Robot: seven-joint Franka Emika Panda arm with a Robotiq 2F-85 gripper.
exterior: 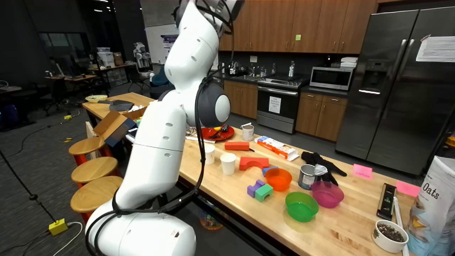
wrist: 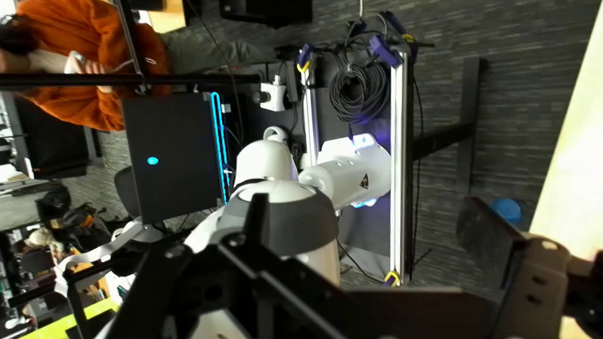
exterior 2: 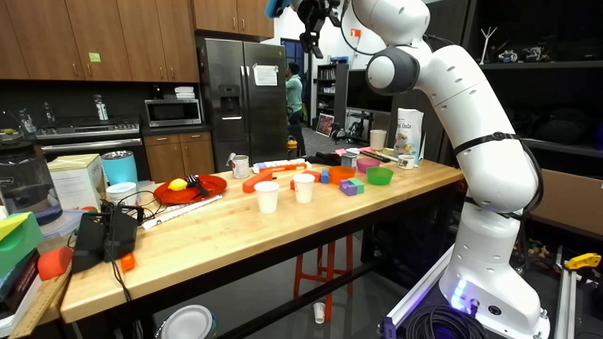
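Note:
My gripper (exterior 2: 312,42) hangs high above the table in exterior view 2, far from everything on it. In the wrist view its two dark fingers (wrist: 490,243) stand wide apart, with nothing held between them. On the table are a green bowl (exterior: 301,207), a magenta bowl (exterior: 327,194) and an orange bowl (exterior: 278,179). Beside them lie a purple block (exterior: 255,187) and a green block (exterior: 263,192). Two white cups (exterior: 228,164) stand nearer the arm, close to a red arch block (exterior: 253,163). Exterior view 1 cuts off the gripper at the top.
A red plate (exterior 2: 217,184) carries a lemon and black utensils. An open can (exterior: 306,176), a black glove (exterior: 322,165) and an oats bag (exterior: 434,200) stand along the table. The wrist camera faces the arm's base and floor; a seated person (wrist: 96,62) is at upper left.

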